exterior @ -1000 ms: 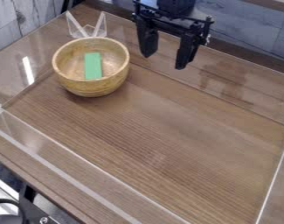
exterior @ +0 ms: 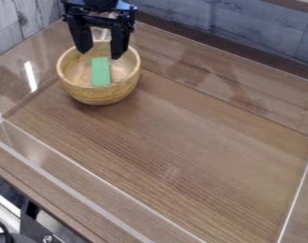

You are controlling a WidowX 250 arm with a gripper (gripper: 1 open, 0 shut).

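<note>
My gripper (exterior: pixel 99 38), dark and open, hangs over the back of a round wooden bowl (exterior: pixel 115 90) in the upper left of the camera view. Inside the bowl lies a green block (exterior: pixel 100 72), just below the gripper; whether the fingers touch it I cannot tell.
The wooden tabletop (exterior: pixel 194 152) is bare to the right and in front of the bowl. Dark items (exterior: pixel 10 228) sit past the table's edge at the bottom left.
My gripper has moved left from the middle of the table to above the bowl. The bowl and green block look unmoved.
</note>
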